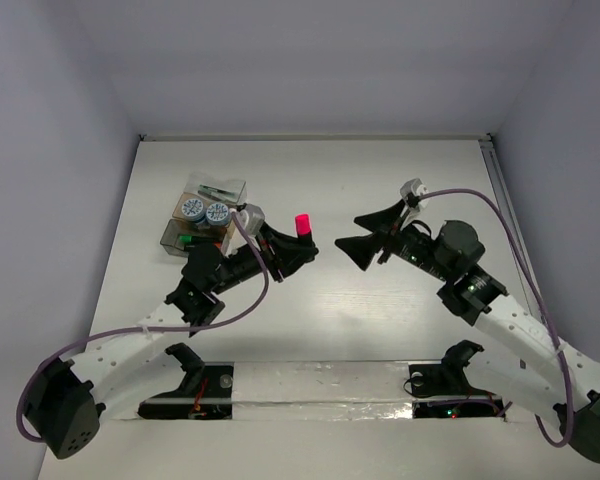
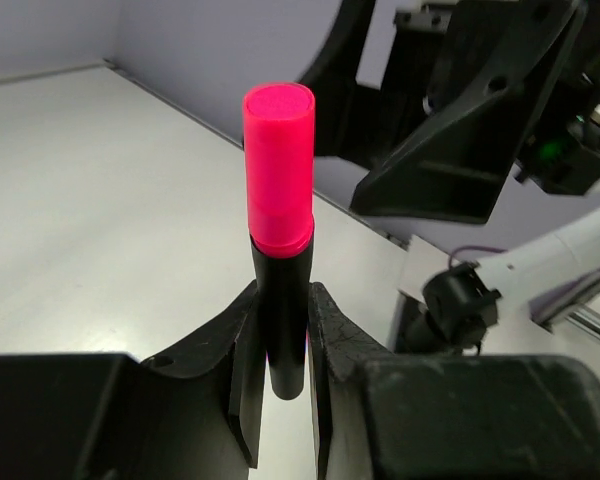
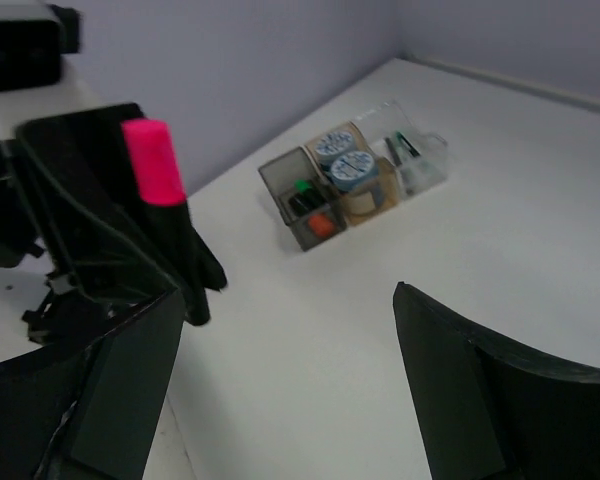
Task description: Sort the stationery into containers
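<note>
A black marker with a bright pink cap (image 2: 280,170) stands upright, my left gripper shut on its black body. In the top view the pink cap (image 1: 302,225) shows at the tip of my left gripper (image 1: 305,250). Just to the right, my right gripper (image 1: 348,232) is open and faces it, with nothing between its fingers. From the right wrist, the marker (image 3: 158,170) appears left of the open right gripper, apart from it. The containers (image 3: 315,225) sit at the table's back left and hold several items.
Two round tins (image 1: 205,211) stand in the middle container, with green and orange items (image 3: 321,224) in the nearest one. A clear box (image 3: 420,150) at the far end holds a pen-like item. The table's back and right are otherwise bare.
</note>
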